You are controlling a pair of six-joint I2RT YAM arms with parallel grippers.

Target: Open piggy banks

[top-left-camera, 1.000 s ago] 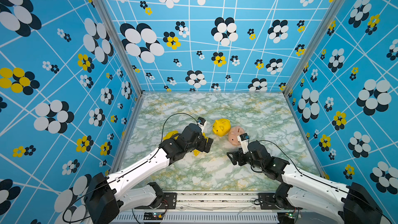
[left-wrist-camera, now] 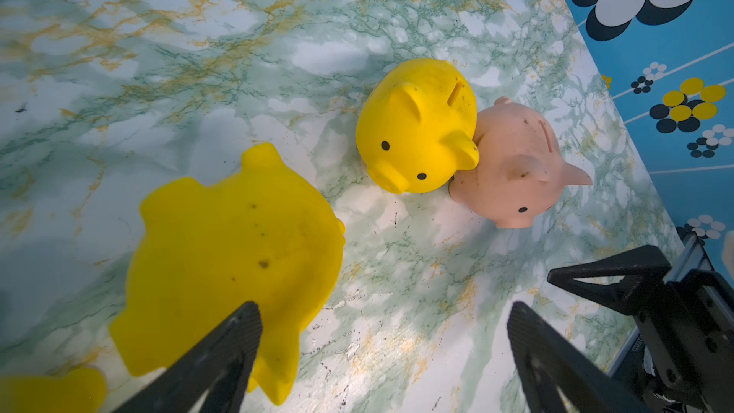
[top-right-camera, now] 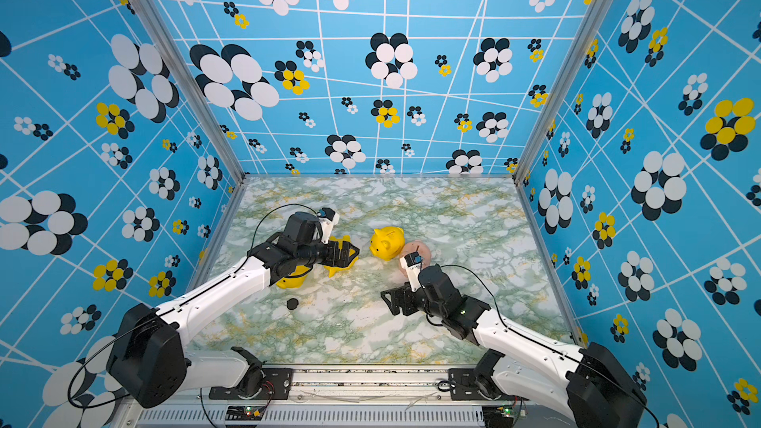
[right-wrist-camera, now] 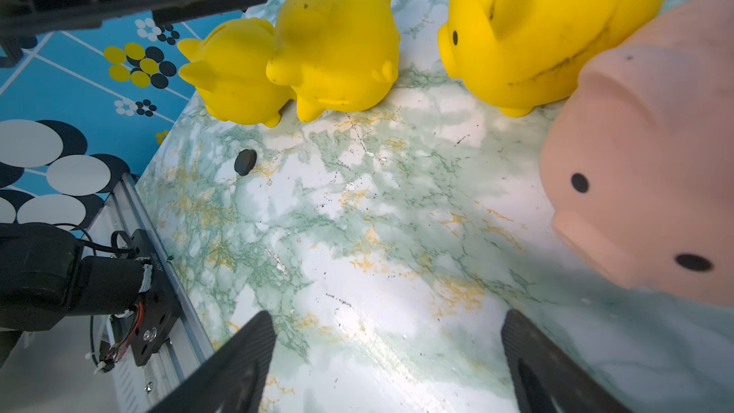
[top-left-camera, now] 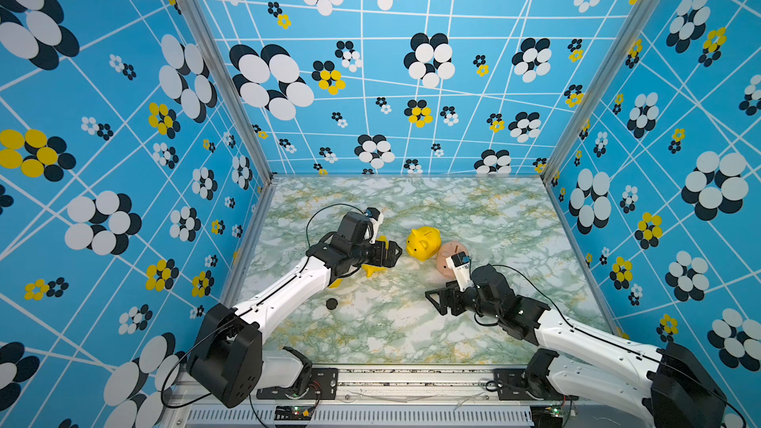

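Note:
Several piggy banks stand or lie on the marbled table. An upright yellow piggy bank (left-wrist-camera: 416,126) touches a pink piggy bank (left-wrist-camera: 516,164), both slotted on top. Under my left gripper (top-left-camera: 386,253) lies another yellow bank (left-wrist-camera: 237,248), on its side or back; a further yellow bank sits beside it, mostly cut off in the left wrist view. The left fingers are spread with nothing between them. My right gripper (top-left-camera: 444,299) is open and empty, above bare table in front of the pink bank. A small black disc (top-left-camera: 331,303) rests apart on the table.
Blue patterned walls enclose the table. The front middle and the back of the marbled table (top-left-camera: 491,202) are clear. The left gripper and arm overhang two yellow banks. A metal rail (top-left-camera: 412,372) runs along the front edge.
My left gripper has moved back from the front, over the yellow banks. The right gripper has shifted slightly left. The upright yellow and pink banks have stayed put.

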